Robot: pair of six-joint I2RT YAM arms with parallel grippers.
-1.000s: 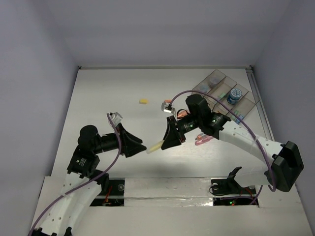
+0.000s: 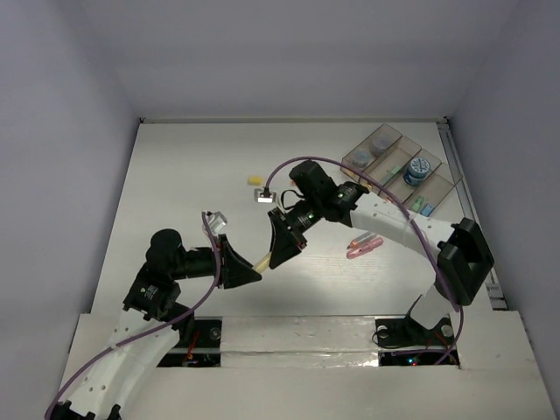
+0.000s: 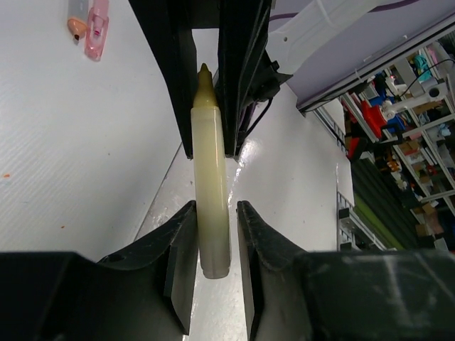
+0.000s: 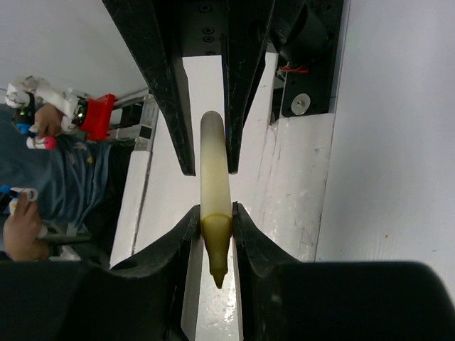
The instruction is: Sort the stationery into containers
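Between my two grippers, above the front of the table, is a pale yellow pen-like item (image 2: 262, 262) with a tapered tip. My right gripper is shut on it near its tapered end. Seen in the left wrist view, the blunt end of the item (image 3: 211, 192) reaches between the fingers of my left gripper, which stand apart on either side of it. A pink pen (image 3: 97, 32) and a grey one with an orange end (image 3: 77, 21) lie on the table. The divided container (image 2: 397, 138) stands at the back right.
A blue-lidded jar (image 2: 416, 170) and several small items sit in the container's compartments. One yellow block (image 2: 255, 180) lies at the back of the table. The table's left side is clear. My grippers are very close together.
My right gripper has moved left with the yellow item, bringing its blunt end between my left gripper's fingers. The left gripper has shifted only slightly.
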